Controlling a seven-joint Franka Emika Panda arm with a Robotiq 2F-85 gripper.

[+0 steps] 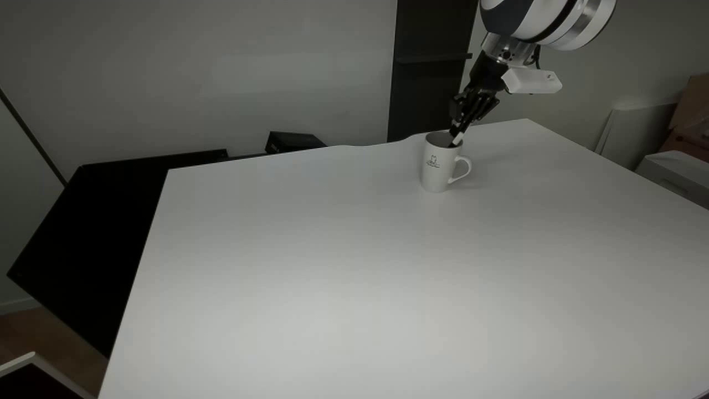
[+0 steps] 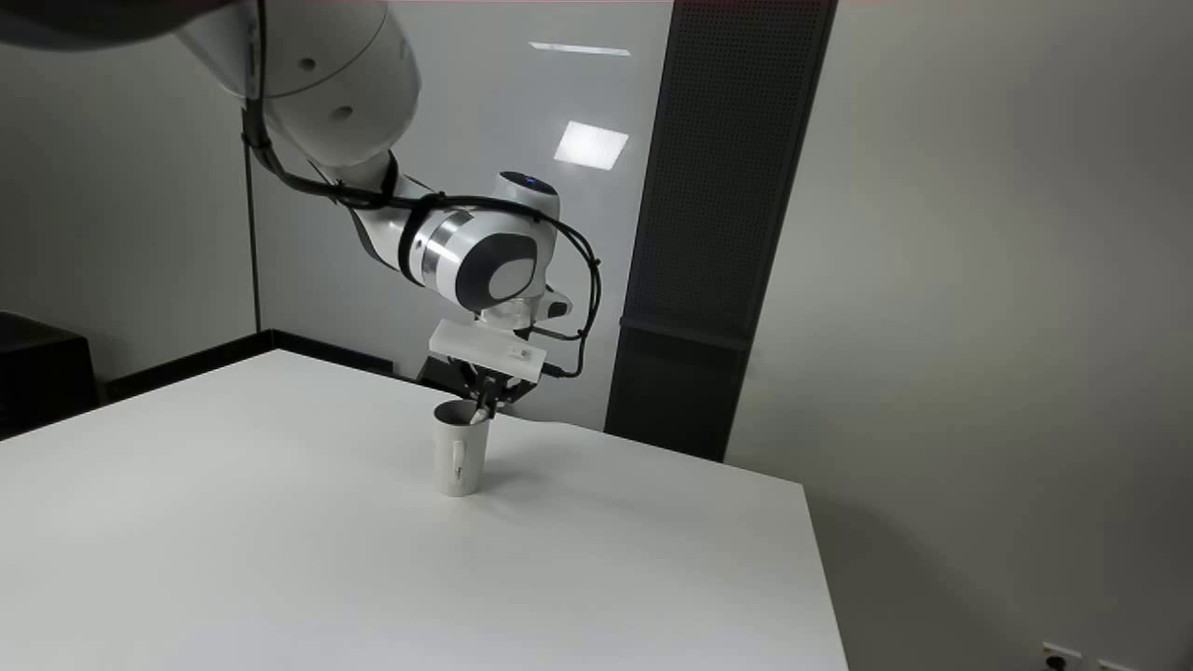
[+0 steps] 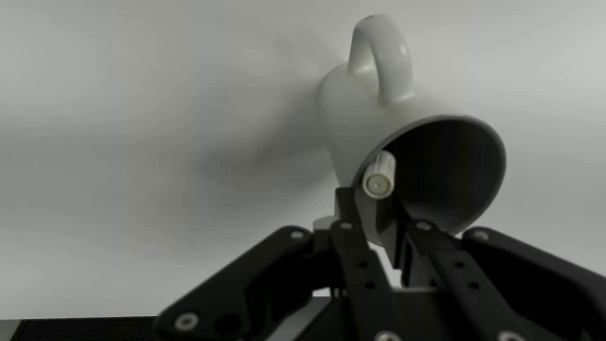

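A white mug (image 1: 436, 167) with a small drawing and a handle stands upright near the table's far edge. A whitish pen-like stick (image 3: 378, 177) leans inside it, its round end at the rim. My gripper reaches down to the mug's rim from above. In the wrist view its fingers are close together with a narrow gap, one over the mug's outer side and the other at the opening. The stick's end and part of the mug wall show around that gap. Whether the fingers press on either is unclear. The stick's lower part is hidden in the mug.
Most of the white table (image 1: 372, 279) is bare. Its far edge runs close behind the mug, with a tall dark panel (image 2: 716, 224) beyond. Black furniture (image 1: 99, 219) stands beside the table on the left of exterior view 1.
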